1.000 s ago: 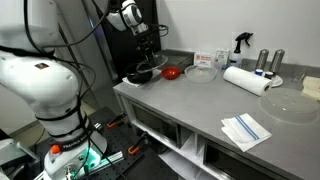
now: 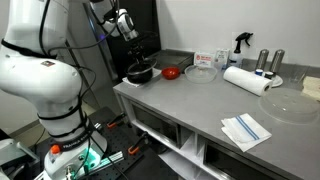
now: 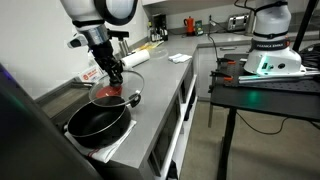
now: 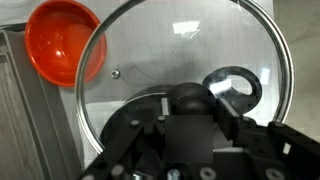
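Observation:
In the wrist view, my gripper is shut on the black knob [image 4: 190, 97] of a clear glass lid [image 4: 150, 48]. The black pot [image 4: 128, 116] shows partly below it, with a looped black handle [image 4: 250, 98] seen through the glass. From exterior view 2, the lid [image 3: 103, 92] hangs tilted above the pot [image 3: 95, 124], towards its back right side, with open pot still showing in front. My gripper [image 3: 117, 78] is above the lid. In exterior view 1 the pot [image 2: 139, 74] stands at the counter's far left end.
A red bowl [image 4: 60, 45] sits close beside the lid. Further along the counter [image 2: 195, 110] are a clear bowl [image 2: 202, 74], a paper towel roll [image 2: 246, 80], a clear plate [image 2: 290, 105] and a folded cloth [image 2: 246, 130]. The counter's middle is free.
The arm and gripper have shifted slightly left and down towards the pot in exterior view 1, carrying the lid along. Nothing else has visibly moved.

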